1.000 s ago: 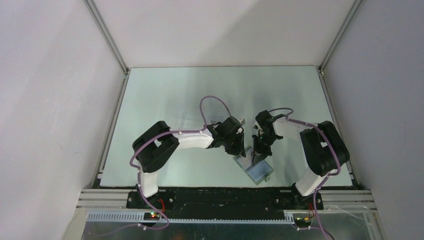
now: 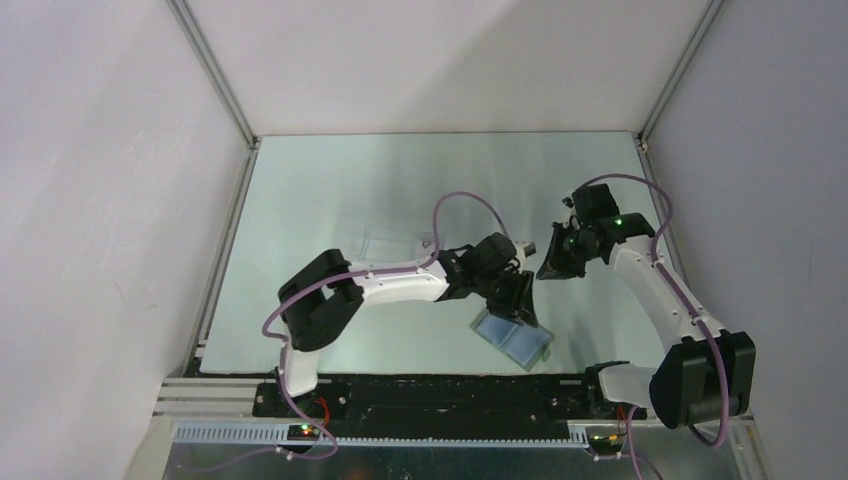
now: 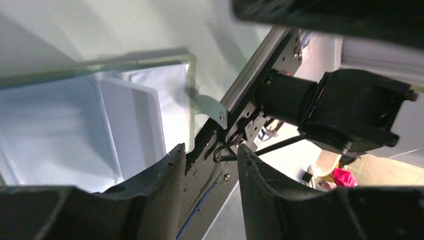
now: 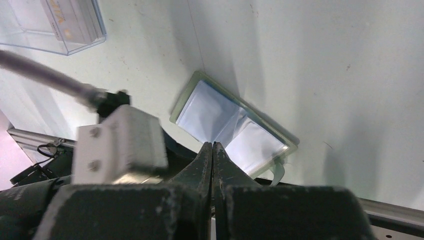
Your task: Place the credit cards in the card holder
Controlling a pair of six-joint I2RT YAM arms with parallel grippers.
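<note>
The card holder lies open on the table near its front edge, with clear, bluish pockets. In the left wrist view a translucent leaf stands partly raised from the holder. My left gripper is above the holder, its fingertips apart and nothing seen between them. To the right and behind, my right gripper is shut, with nothing showing between its tips. Several credit cards stand stacked in a clear box, which the left arm partly hides in the top view.
The left arm crosses the middle of the table. Bare table lies free at the back. A metal rail runs along the front edge, close to the holder.
My right gripper has lifted off the holder and moved right and back. The left gripper has shifted right over the holder. A whitish piece seen on the holder's left part no longer shows there.
</note>
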